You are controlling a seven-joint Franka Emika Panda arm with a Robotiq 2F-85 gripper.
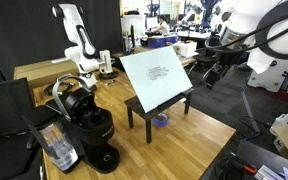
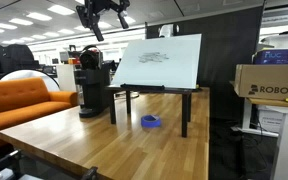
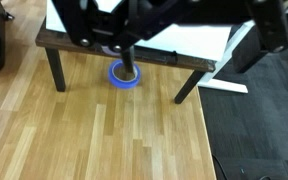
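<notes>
My gripper [image 2: 111, 28] hangs above and to the left of a tilted whiteboard [image 2: 162, 62] in the second exterior view. Its fingers are spread apart and nothing shows between them. Some faint dark scribble is visible on the board's white face. The board rests on a dark stand [image 2: 187, 110] with legs on the wooden table. A blue ring, like a roll of tape [image 2: 150, 121], lies on the tabletop under the stand. From the wrist, the blue roll [image 3: 115, 80] appears below the board's lower edge, partly covered by a dark shape.
A black coffee machine [image 1: 89, 122] stands on the wooden table [image 1: 189, 150], left of the board. Another robot arm [image 1: 77, 40], white, is farther back. A cardboard box [image 2: 269, 80] sits to the right. Much of the front tabletop is bare.
</notes>
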